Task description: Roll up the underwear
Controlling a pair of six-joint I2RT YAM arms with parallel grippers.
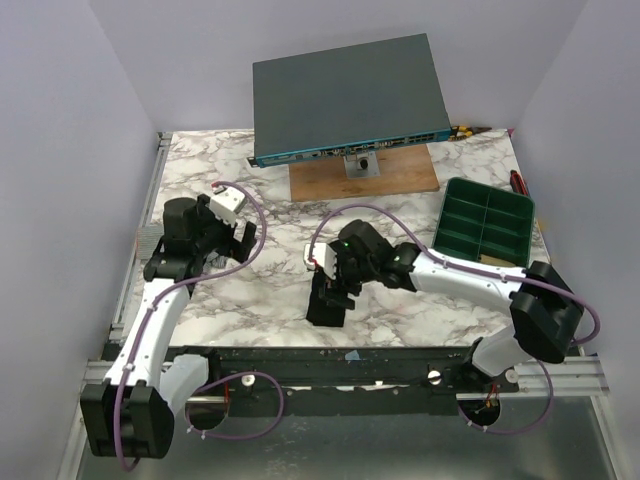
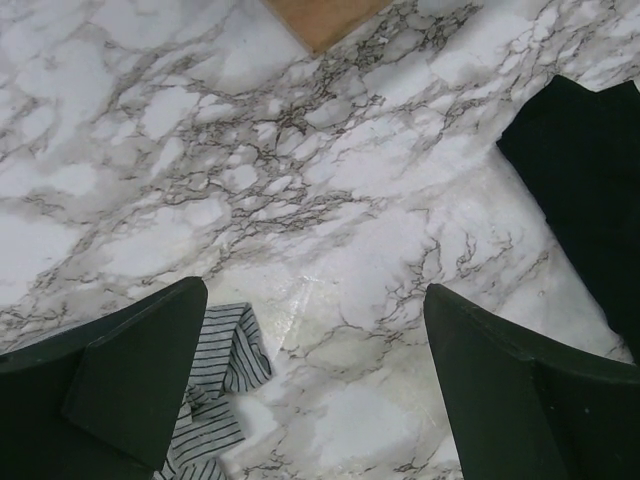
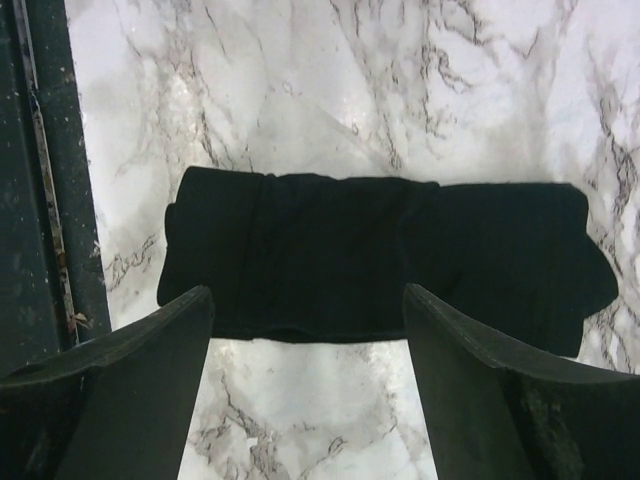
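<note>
The black underwear (image 3: 330,255) lies folded in a long flat strip on the marble tabletop, near the front edge at centre (image 1: 325,315). My right gripper hangs over it, fingers apart with the cloth visible beneath and between them; in the top view the arm hides much of it. My left gripper stands open at the left, empty, above a grey-striped garment (image 2: 215,355). The right part of the left wrist view shows the black cloth (image 2: 580,180).
A green divided box (image 1: 470,215) is at the right. A wooden board (image 1: 410,170) sits under a large dark panel (image 1: 345,100) at the back. The table's dark front rail (image 3: 30,250) runs beside the underwear. Bare marble lies between the arms.
</note>
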